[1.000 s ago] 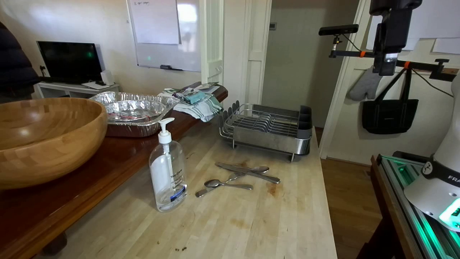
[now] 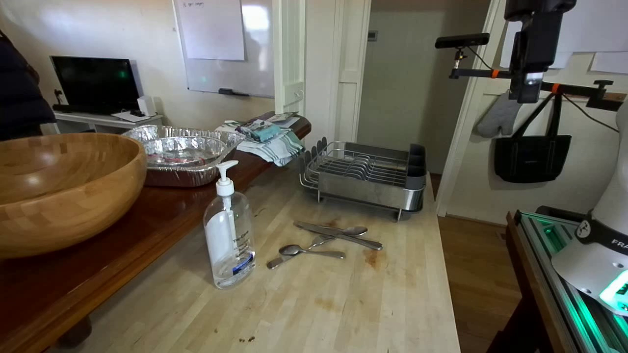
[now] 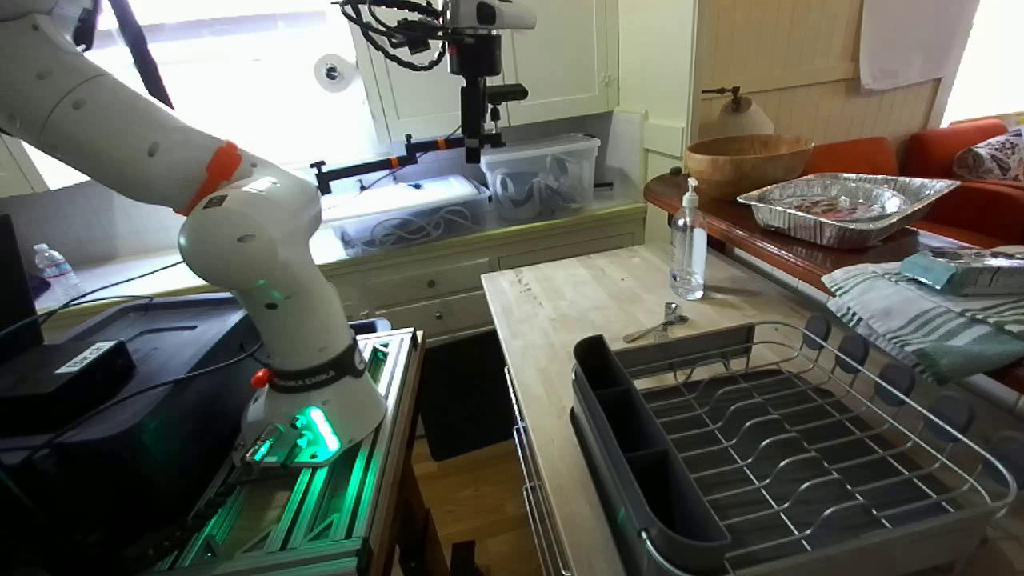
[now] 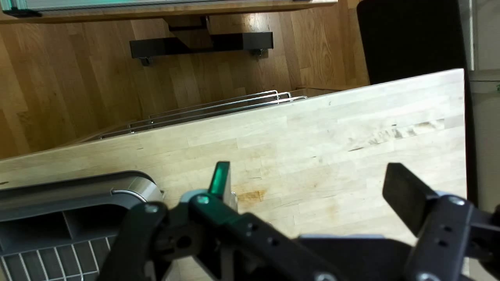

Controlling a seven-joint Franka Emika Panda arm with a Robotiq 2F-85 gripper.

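Observation:
High above the counter, my gripper is open, its two fingers wide apart in the wrist view with only bare wood visible between them. Several pieces of cutlery lie crossed on the counter, among them a knife and a spoon. A clear pump bottle stands upright beside them. Behind the cutlery in exterior view 1 is the dish rack, its wire slots empty and grey caddy compartments along one side. From the wrist, most of the cutlery is hidden behind the gripper.
On the raised red-brown ledge sit a wooden bowl, foil trays and striped towels. The counter has a large bare area. A gap of floor separates it from my base's table.
The arm and the tabletop objects look the same as before. Only the person at the far left edge has shifted slightly.

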